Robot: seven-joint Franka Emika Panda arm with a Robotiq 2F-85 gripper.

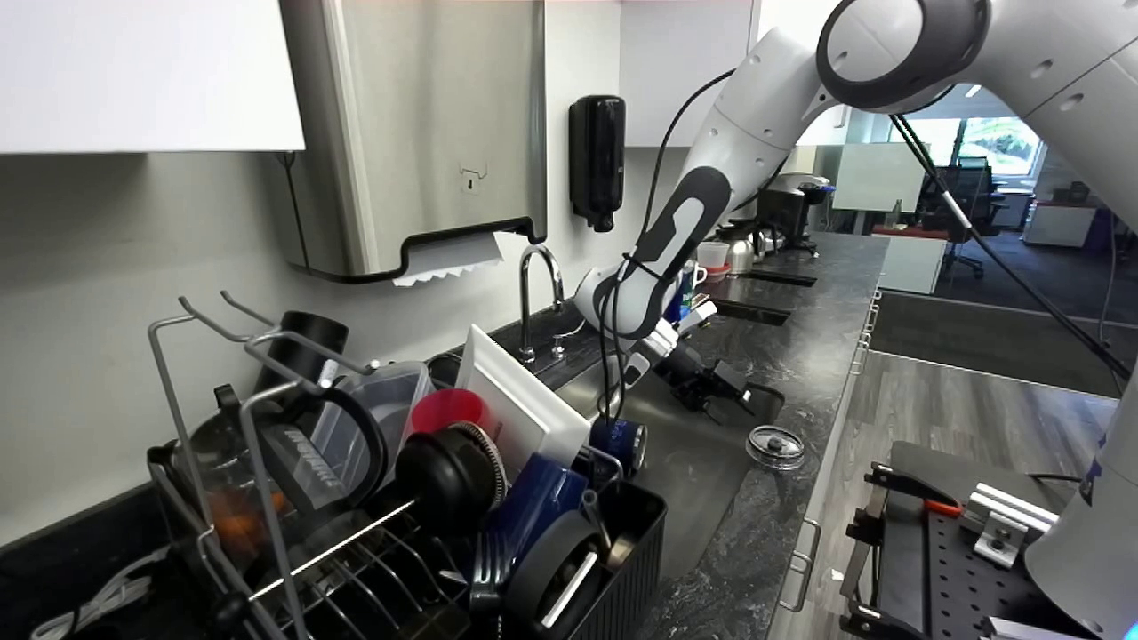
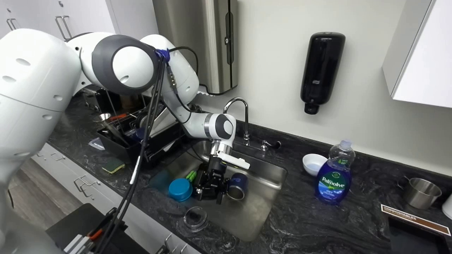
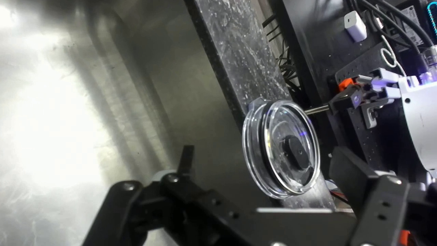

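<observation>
My gripper (image 1: 736, 393) hangs low over the steel sink (image 2: 258, 211), its fingers apart and nothing held. A round clear lid (image 3: 291, 149) with a dark centre tab lies on the counter strip along the sink's front edge. In the wrist view the lid appears between the two spread fingers, farther away than they are. Exterior view 2 puts the gripper (image 2: 209, 195) over the basin, back from the lid (image 2: 195, 218) and not touching it. A dark blue mug (image 2: 237, 186) lies in the sink beside the gripper, and a teal bowl (image 2: 180, 189) is on its other side.
Beside the sink stands a crowded dish rack (image 1: 320, 581). The faucet (image 2: 246, 122) rises at the back. Dish soap (image 2: 335, 173) and a white bowl (image 2: 314, 163) occupy the counter on the other side. Open counter lies in front of the soap.
</observation>
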